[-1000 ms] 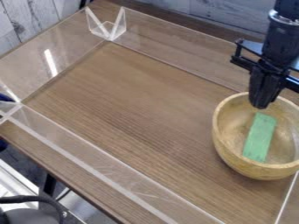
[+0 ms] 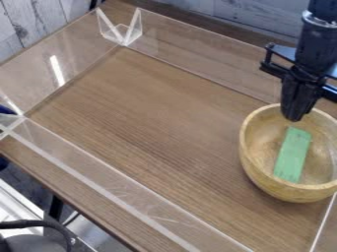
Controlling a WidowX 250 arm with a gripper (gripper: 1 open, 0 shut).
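My black gripper (image 2: 293,106) points down over the rim area at the back of a wooden bowl (image 2: 263,177) on the right; its tips are close together, shut, with nothing visible between them. A flat green rectangular piece (image 2: 293,152) lies inside the bowl, in front of and below the gripper's tips.
The wooden table (image 2: 132,118) is clear across its middle and left, with clear plastic edging along its sides. A black cable (image 2: 27,224) runs at the lower left outside the table.
The gripper has shifted very slightly; otherwise the scene looks the same.
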